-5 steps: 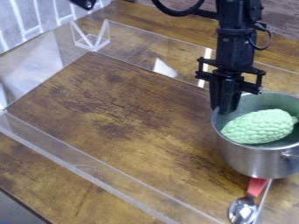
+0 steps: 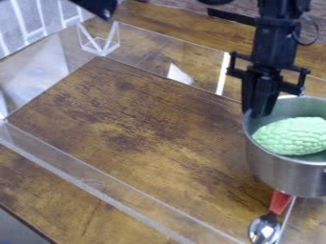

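Observation:
My black gripper (image 2: 261, 95) points down at the left rim of a steel pot (image 2: 283, 167) on the right of the camera view. Its fingertips are at or just behind the rim, and I see no gap between them. A pale green bitter melon (image 2: 291, 134) lies inside the pot. Below the pot a spoon with a red handle (image 2: 279, 201) and a metal bowl (image 2: 265, 228) lies on the wooden surface.
A clear plastic walled enclosure (image 2: 95, 195) surrounds a bare wooden area (image 2: 128, 124), free across the middle and left. A white wire rack stands at the upper left.
Over the last second my gripper and the pot have moved slightly right and up in the view, the bitter melon moving with the pot.

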